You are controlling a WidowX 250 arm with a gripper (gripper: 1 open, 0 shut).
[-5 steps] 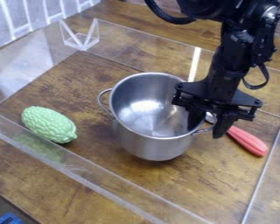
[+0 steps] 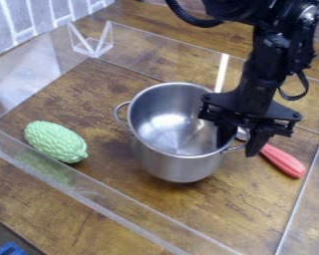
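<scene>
A steel pot (image 2: 175, 149) with two side handles sits mid-table, slightly tilted. My black gripper (image 2: 235, 135) is at its right side, down at the rim near the right handle, and appears shut on the pot there; the fingertips are partly hidden. A red-handled utensil (image 2: 282, 161) lies to the right, its metal part partly behind the gripper. A green bumpy vegetable (image 2: 55, 141) lies to the left of the pot.
Clear plastic walls (image 2: 89, 189) border the wooden table area (image 2: 149, 209). Bare wood shows along the top and along the front. A blue object peeks in at the lower left corner.
The pot and gripper have shifted very slightly to the right; the other things look unchanged.
</scene>
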